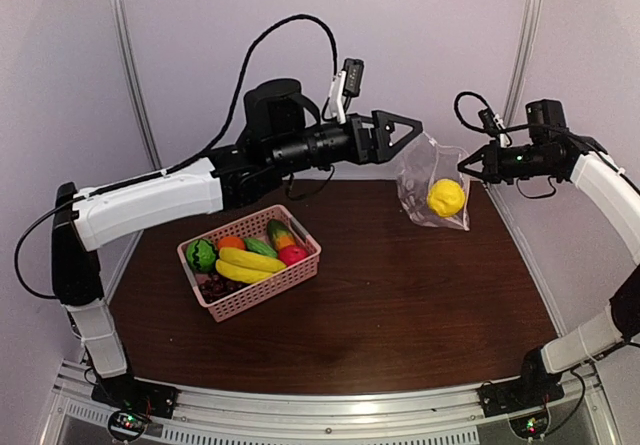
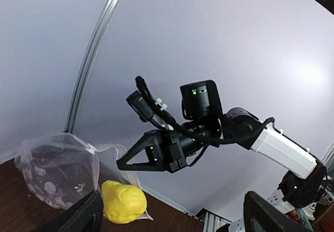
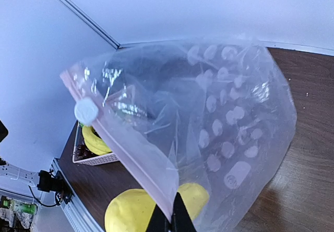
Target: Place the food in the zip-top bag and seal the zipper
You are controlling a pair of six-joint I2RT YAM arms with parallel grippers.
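Note:
The clear zip bag [image 1: 417,180] hangs by one mouth edge from my right gripper [image 1: 464,168], which is shut on that edge. A white slider [image 3: 86,111] sits on its pink zip strip in the right wrist view. At the bag's mouth is the yellow fruit [image 1: 446,198], partly outside the rim; part of it [image 3: 193,198] shows through the film. My left gripper [image 1: 405,135] stands open above and left of the mouth. In the left wrist view its fingers [image 2: 86,216] are wide apart with nothing held between them, and the fruit [image 2: 123,202] is farther off.
A pink basket [image 1: 265,298] on the left of the table holds bananas [image 1: 245,265], a watermelon [image 1: 201,256], an orange [image 1: 231,242] and other produce. The middle and front of the dark table [image 1: 380,305] are clear. Walls stand close behind and at both sides.

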